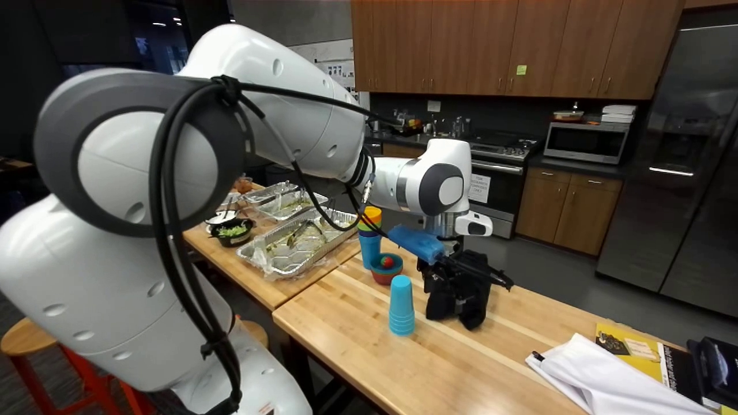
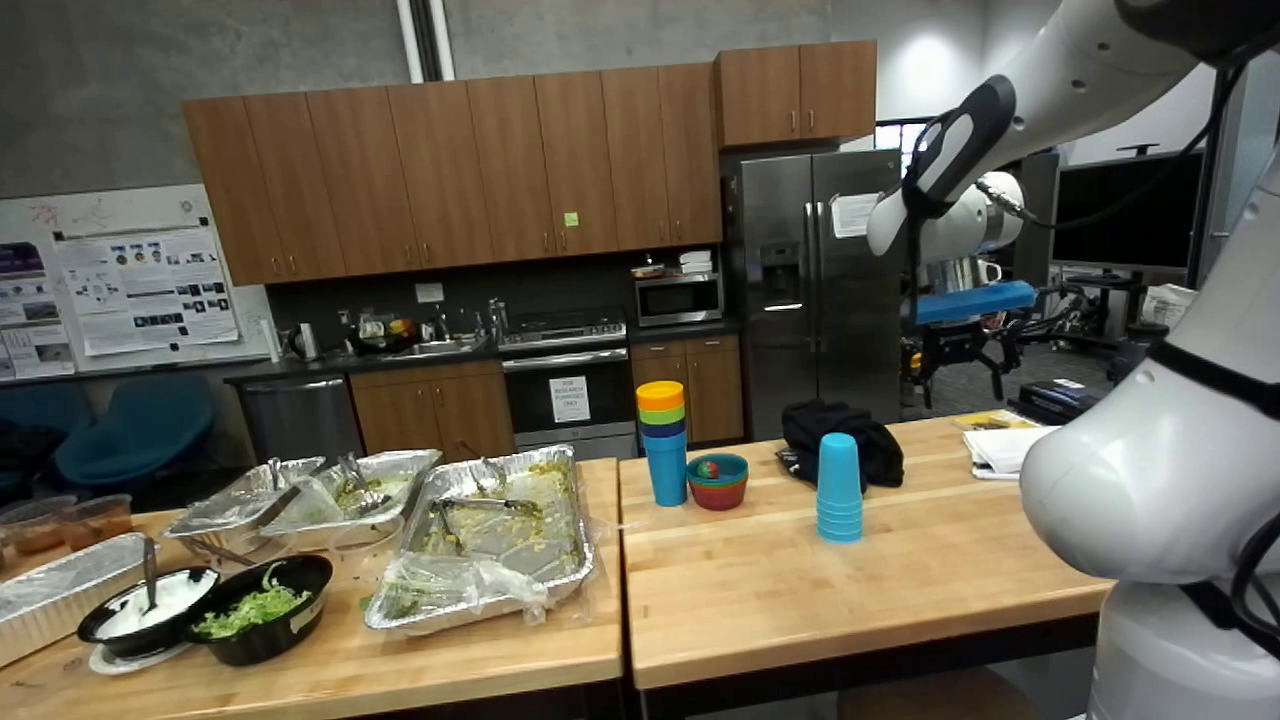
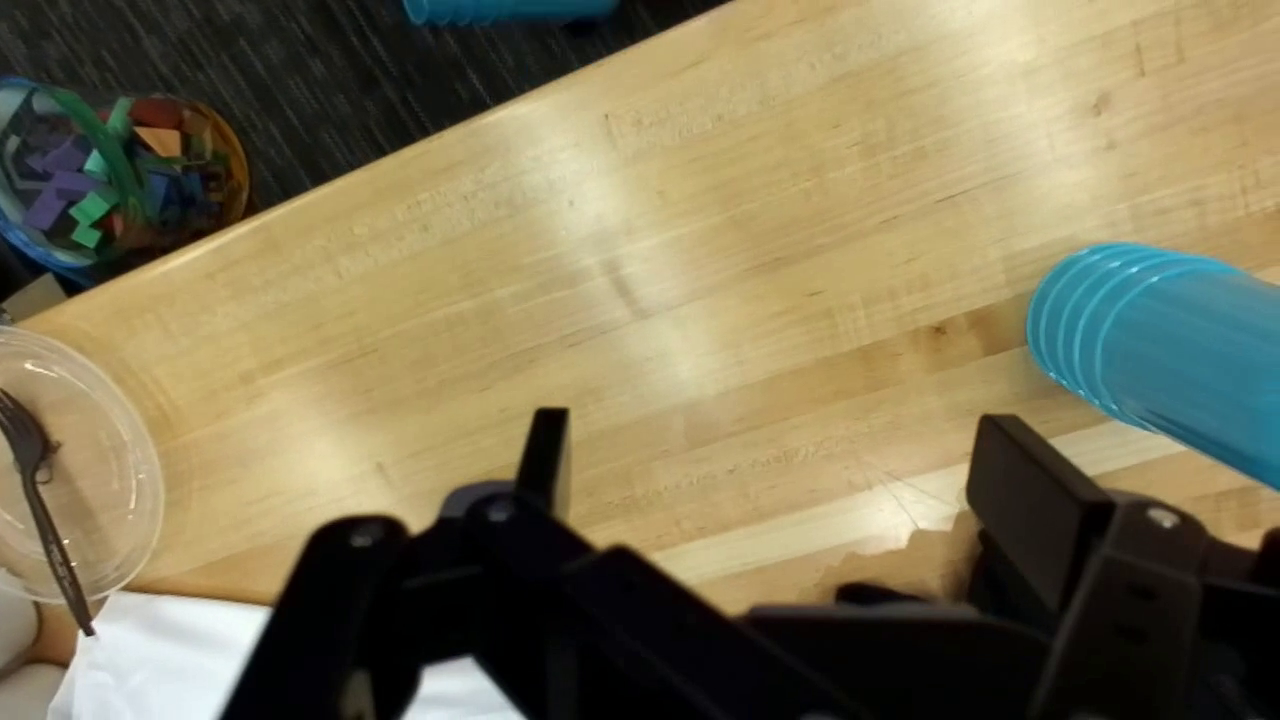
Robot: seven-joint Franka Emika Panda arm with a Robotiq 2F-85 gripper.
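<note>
My gripper hangs above the table with its two fingers wide apart and only bare wood visible between them. In exterior view 2 the gripper (image 2: 960, 366) is at the right, beneath a blue-wrapped mount. A stack of blue cups (image 1: 401, 308) stands upside down on the table; the wrist view has the stack (image 3: 1200, 348) at its right edge, clear of the fingers. Past the table's edge in the wrist view, a ribbed blue object (image 3: 516, 10) like stacked cups lies over the dark carpet, partly cut off by the frame.
Colored cups (image 2: 663, 444) and nested bowls (image 2: 720, 480) stand farther left, near a black cloth bundle (image 2: 846, 442). White cloth (image 1: 616, 377) lies at the right. A clear lid with a fork (image 3: 72, 480) and a block bin (image 3: 120, 180) show at wrist left. The mid-table is bare.
</note>
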